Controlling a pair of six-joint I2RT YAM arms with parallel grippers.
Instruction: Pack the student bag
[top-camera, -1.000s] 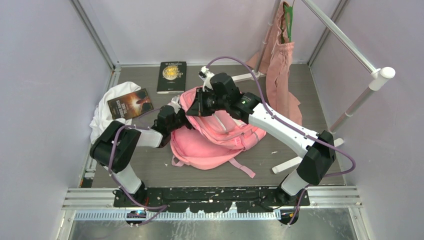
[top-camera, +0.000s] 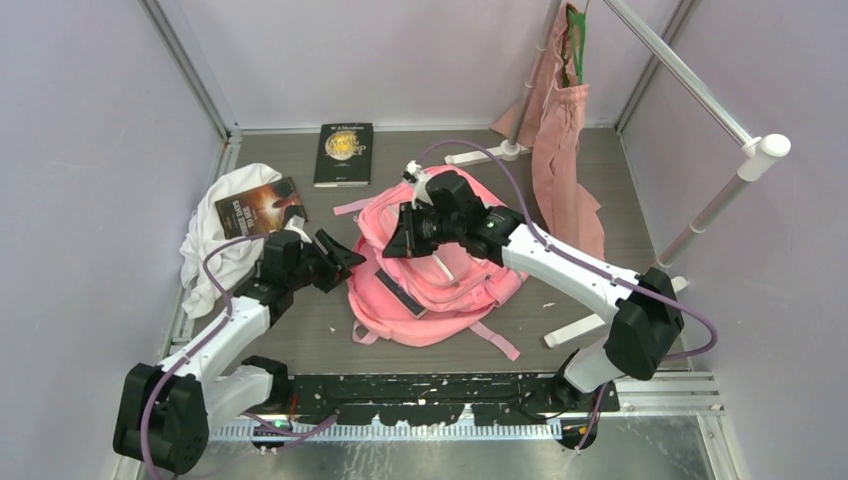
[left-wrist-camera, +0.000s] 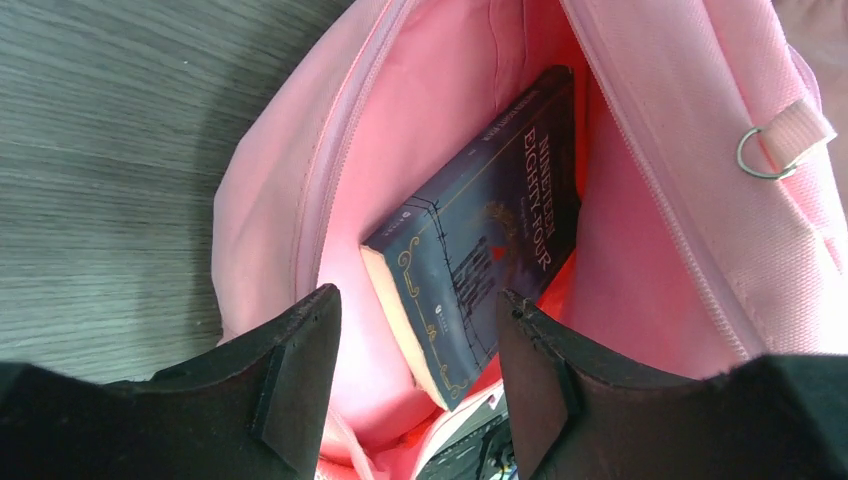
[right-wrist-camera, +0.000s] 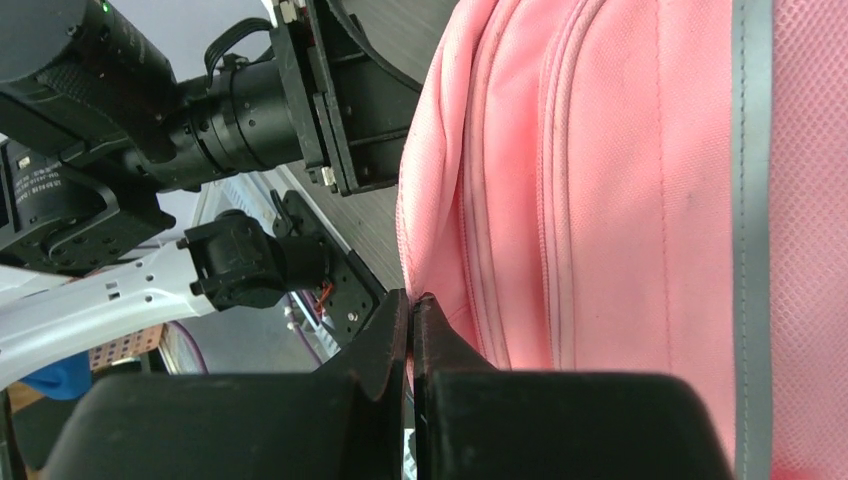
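Observation:
The pink backpack (top-camera: 470, 285) lies in the middle, its main compartment gaping. A dark book (left-wrist-camera: 470, 250) lies inside it. My left gripper is part open above the opening, nothing between its fingers. My right gripper is shut on the pink edge of the backpack at its upper left, lifting the fabric. A black-and-gold book (top-camera: 342, 155) lies at the back, and a brown book (top-camera: 258, 208) rests on the white cloth (top-camera: 205, 255) at the left.
Pink hanging fabric (top-camera: 560, 150) on a white rail stand (top-camera: 700, 220) takes up the back right. Bare floor (top-camera: 320, 335) shows at the front left of the backpack.
My left gripper has backed out leftward from the backpack's opening, where the dark book now shows. My right gripper, still on the fabric, has shifted slightly.

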